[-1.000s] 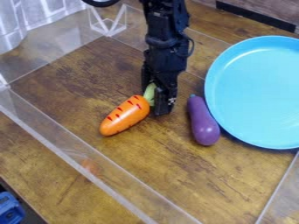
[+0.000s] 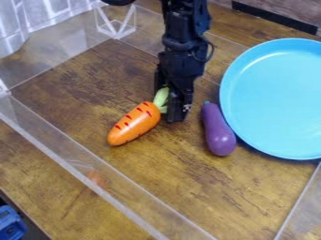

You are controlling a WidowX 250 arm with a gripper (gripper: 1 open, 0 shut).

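A toy carrot (image 2: 134, 125) with dark stripes lies on the wooden surface at the middle left, angled with its green top up and to the right. The black gripper (image 2: 171, 105) is lowered over that green top, which shows partly between and behind its dark parts. Whether its fingers are closed on the top cannot be told. A purple eggplant (image 2: 217, 129) lies to the right of the gripper, beside a large blue plate (image 2: 269, 103).
Clear plastic edges run along the left and lower parts of the wooden surface (image 2: 163, 192). A blue object (image 2: 9, 225) sits at the lower left corner. Bare wood lies left of and below the carrot.
The dark arm above the gripper has shifted slightly over the last second. The carrot, eggplant and plate look essentially unmoved.
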